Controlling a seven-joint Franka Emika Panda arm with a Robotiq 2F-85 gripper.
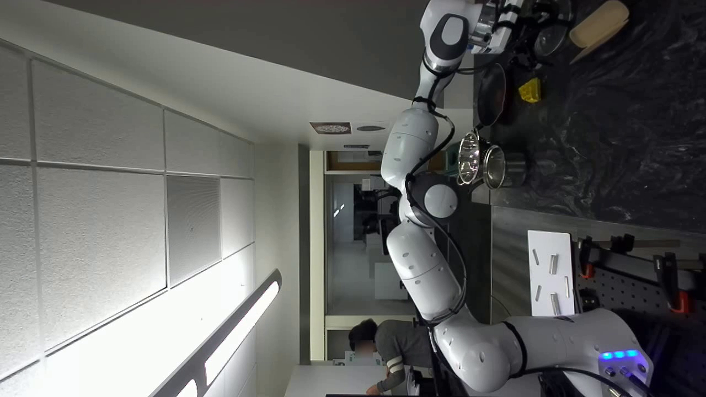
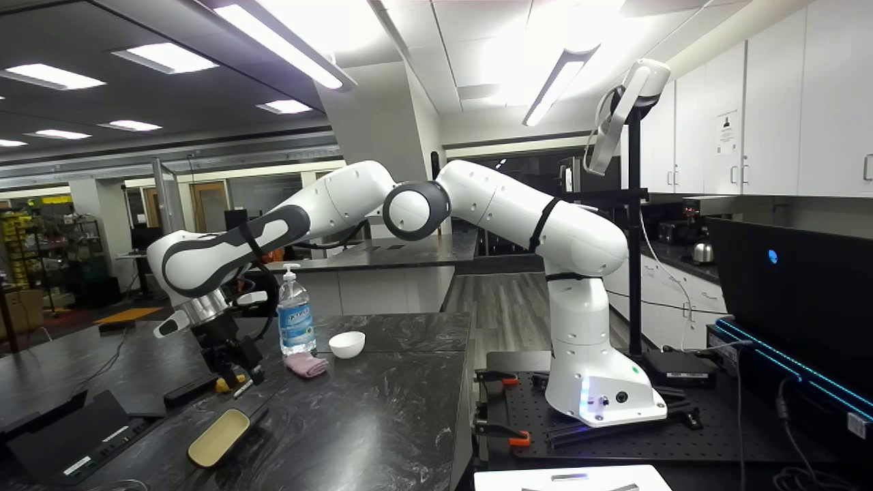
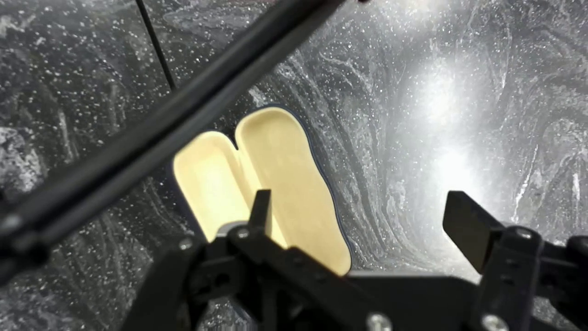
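Note:
A cream, open two-part case with a dark outer edge lies on the dark marbled counter. The wrist view shows my gripper open above the counter, its fingers wide apart, with part of the case and bare counter visible between them. The left finger overlaps the case's lower part in that view; the right one stands over bare counter. In exterior view 2 the gripper points down, behind and above the case. A yellow object shows close behind the fingertips there.
A pump bottle, a pink cloth and a white bowl stand near the arm. Exterior view 1 shows a dark pan, a steel pot, a colander and a yellow block. Counter right of the case is clear.

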